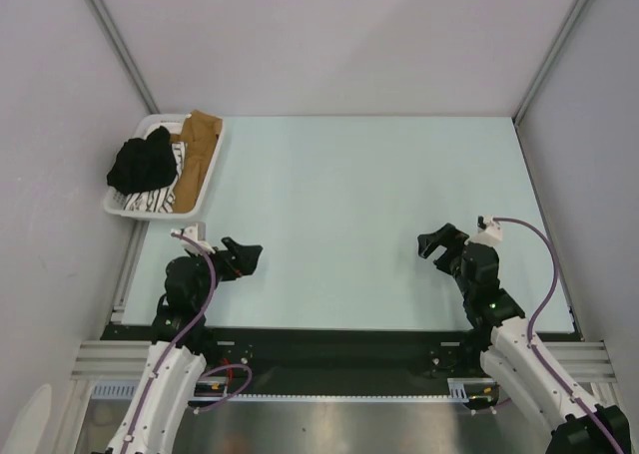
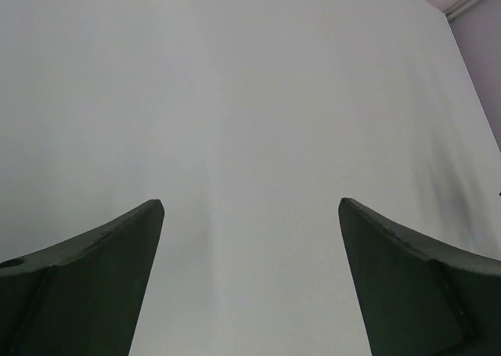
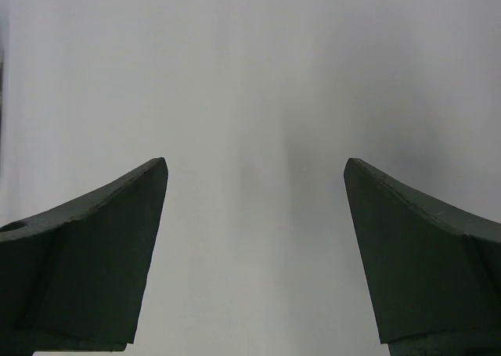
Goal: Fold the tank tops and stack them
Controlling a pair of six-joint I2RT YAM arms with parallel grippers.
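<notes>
A white bin (image 1: 213,175) at the back left holds the clothing: a black garment (image 1: 142,163) on top, a black-and-white striped one (image 1: 150,201) and a brown one (image 1: 195,160). My left gripper (image 1: 245,256) hovers at the table's front left, just below the bin in the top view, open and empty. My right gripper (image 1: 439,242) is at the front right, also open with nothing between its fingers. Both wrist views show only bare white surface between the dark fingers.
The white table (image 1: 349,205) is otherwise clear across its middle and back. Walls with metal rails border it at the sides and back. A dark strip and metal rail run along the front edge, below both arms.
</notes>
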